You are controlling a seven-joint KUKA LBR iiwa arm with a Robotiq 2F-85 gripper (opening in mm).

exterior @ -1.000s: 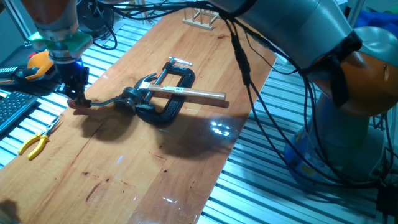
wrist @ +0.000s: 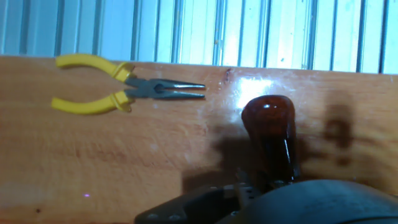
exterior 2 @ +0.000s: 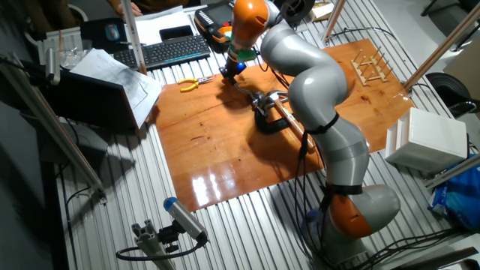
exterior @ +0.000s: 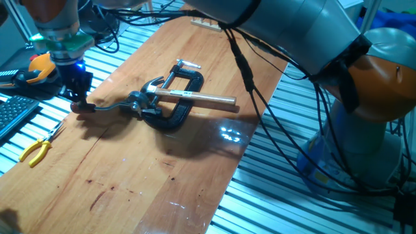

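A hand tool with a dark reddish-brown knob and a thin bent metal rod lies toward the keyboard side of the wooden table. Its rod runs to a dark metal body beside the hammer. My gripper points down at the knob end, touching it or very close. In the wrist view the knob juts out past a black finger, with a grey rounded housing in front. The grip itself is hidden, so whether the fingers are closed around the tool does not show.
A wooden-handled hammer rests across a black C-clamp. Yellow-handled pliers lie near the table edge. A wooden peg rack stands at the far end. Bare table stretches out in front of the clamp.
The upper arm and its hanging cables have shifted slightly left. My gripper stays at the knob end, with at most a tiny shift there. The hammer, clamp and pliers are unmoved.
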